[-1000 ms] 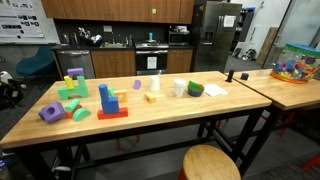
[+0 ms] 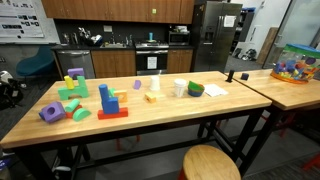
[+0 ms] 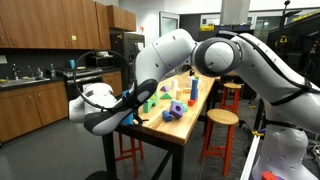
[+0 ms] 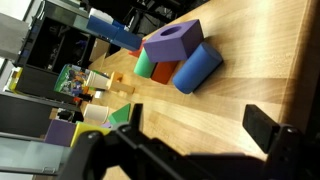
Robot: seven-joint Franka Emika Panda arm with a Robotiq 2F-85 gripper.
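In the wrist view my gripper is open over bare wooden tabletop, its dark fingers wide apart and nothing between them. Ahead of it a blue cylinder (image 4: 198,68) lies beside a purple block (image 4: 172,42). Farther off, a tall blue piece (image 4: 115,30) and a green piece (image 4: 145,65) show. Exterior view 1 has the purple block (image 2: 52,114) near the table's left end, next to green pieces (image 2: 81,114). The tall blue piece (image 2: 103,98) stands by a red block (image 2: 113,113).
Farther along the table (image 2: 215,105) are a yellow block (image 2: 152,97), a white jug (image 2: 155,81), white cups (image 2: 180,88) and a bowl (image 2: 195,89). A wooden stool (image 2: 210,162) stands in front. Clear tabletop lies toward the right end.
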